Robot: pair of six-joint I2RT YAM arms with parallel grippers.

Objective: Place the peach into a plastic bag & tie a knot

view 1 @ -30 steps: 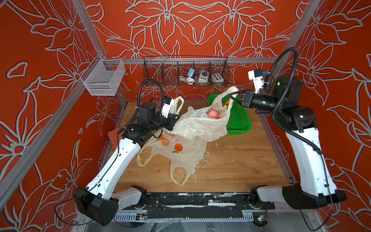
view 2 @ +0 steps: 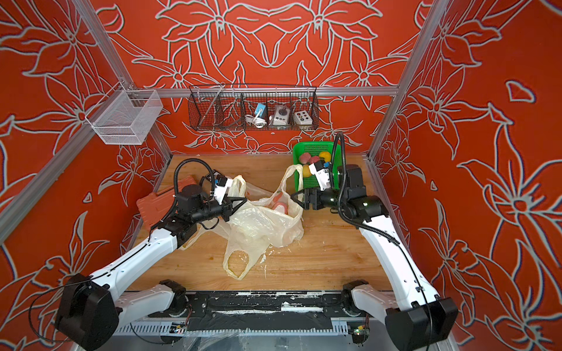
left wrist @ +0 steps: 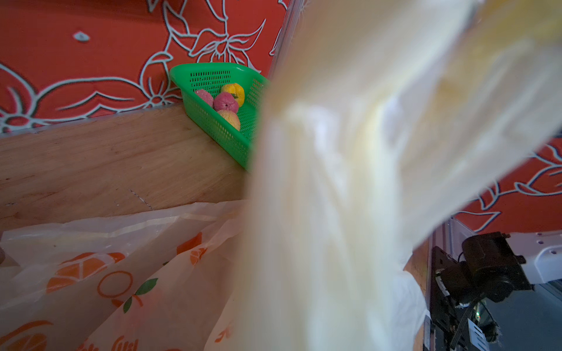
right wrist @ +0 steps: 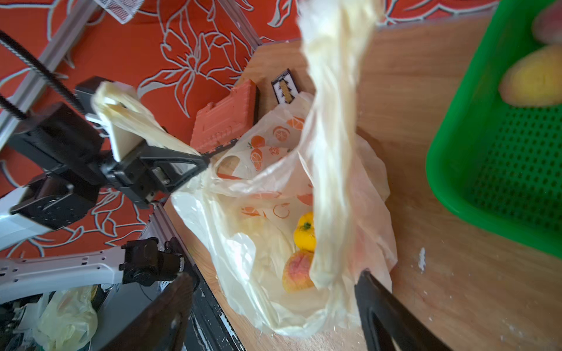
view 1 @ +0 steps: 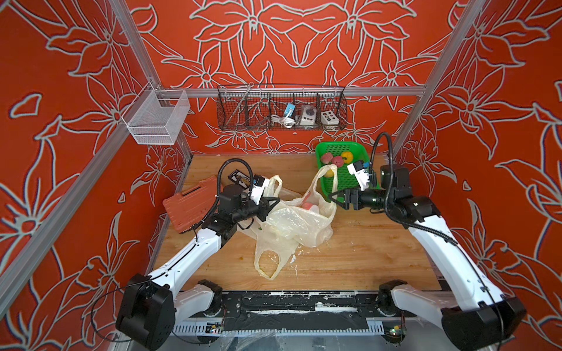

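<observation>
A translucent plastic bag (view 1: 298, 228) lies on the table with one handle raised toward each arm. Inside it, the right wrist view shows a peach (right wrist: 297, 272) and a yellow fruit (right wrist: 304, 232). My left gripper (view 1: 271, 201) is shut on the bag's left handle, whose plastic fills much of the left wrist view, blurred. My right gripper (view 1: 336, 197) stands open at the bag's right handle (right wrist: 333, 146), which rises between its fingers without being clasped.
A green basket (view 1: 360, 153) with several fruits stands at the back right. A red case (view 1: 181, 207) lies at the left. The front of the wooden table (view 1: 374, 257) is mostly clear.
Both arms and the bag have come down from higher up; the bag has settled onto the table. My right gripper has moved down and no longer grasps the handle.
</observation>
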